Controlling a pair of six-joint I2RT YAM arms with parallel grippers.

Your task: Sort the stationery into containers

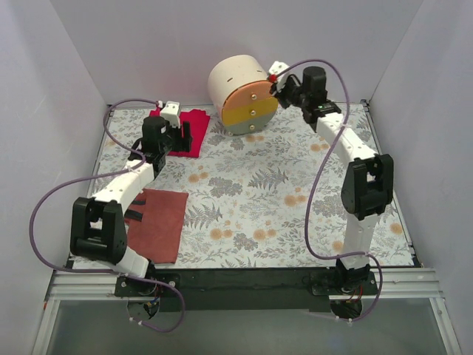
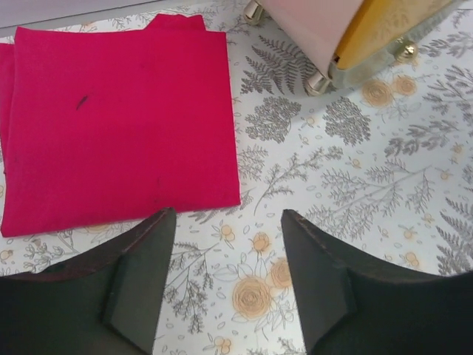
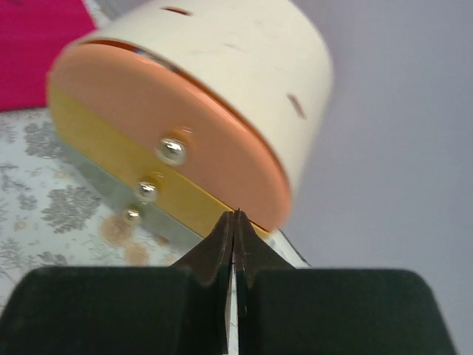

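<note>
A cream rounded cabinet [image 1: 235,72] stands at the back, with an orange top drawer [image 3: 214,140], a yellow middle drawer [image 3: 111,137] and a grey-green bottom drawer [image 3: 166,225], each with a round knob. All three fronts look closed. My right gripper is shut in front of the cabinet, with nothing showing between its fingers. Over the patterned tablecloth, close to the bright red cloth [image 2: 122,122], my left gripper has its fingers apart and the gap empty. No loose stationery can be made out on the table.
A brownish-red cloth [image 1: 157,229] lies at the front left, partly beneath the left arm, with dark strips at its edge. The patterned tablecloth [image 1: 251,192] is clear across the middle. Grey walls enclose the table at the back and sides.
</note>
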